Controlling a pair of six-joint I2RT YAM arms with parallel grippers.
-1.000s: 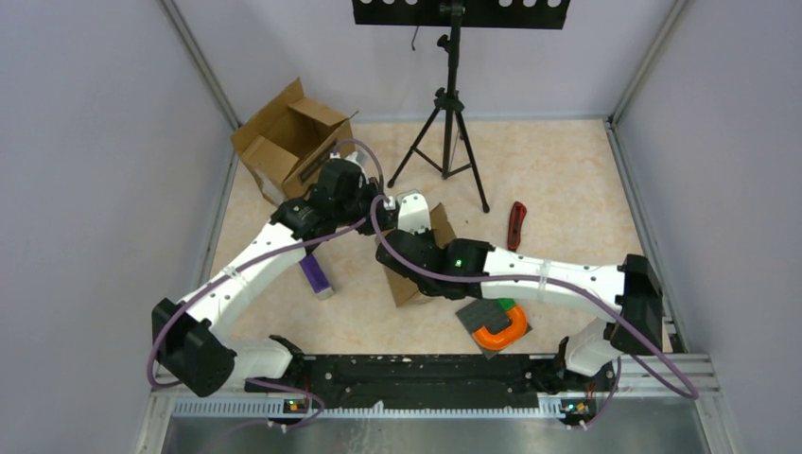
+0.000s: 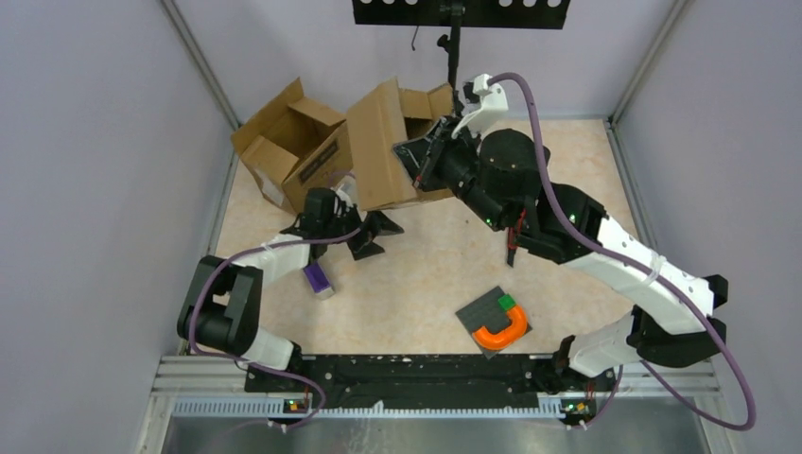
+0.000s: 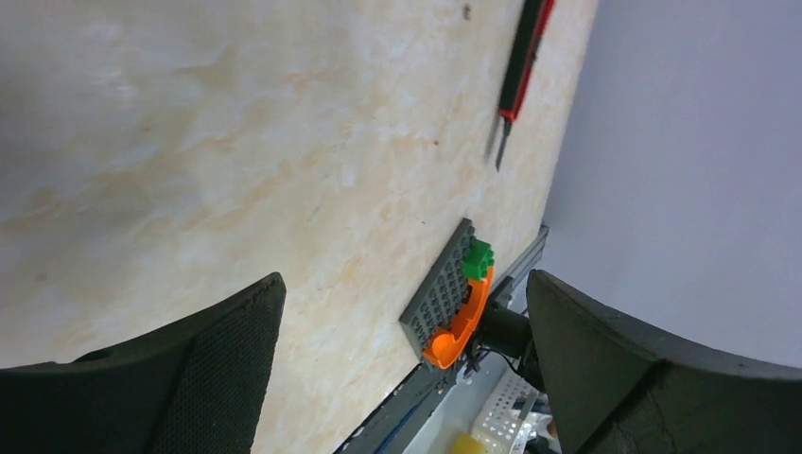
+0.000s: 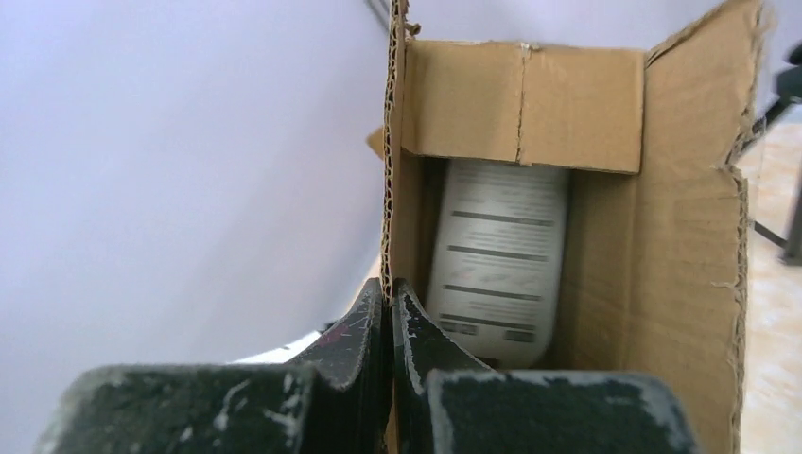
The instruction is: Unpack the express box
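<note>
A small open cardboard box (image 2: 378,147) is held up near the middle back. My right gripper is shut on one of its side flaps, seen edge-on in the right wrist view. Inside that box, a pale panel with printed lines (image 4: 501,251) shows against a wall or the bottom; I cannot tell whether it is a separate item. My left gripper (image 2: 380,236) stands open, low over the table left of centre. In the left wrist view only bare table and distant objects show between its fingers.
A larger open cardboard box (image 2: 274,142) stands at the back left. A purple box (image 2: 318,276) lies beside the left arm. A red utility knife (image 3: 526,61), a grey studded plate (image 2: 482,317) with an orange curved piece (image 2: 506,331), and a black stand (image 2: 456,47) are around. The front middle is clear.
My right gripper has risen and moved toward the back with the small box, which looks larger from above. My left gripper has shifted a little, its arm drawing back toward the left.
</note>
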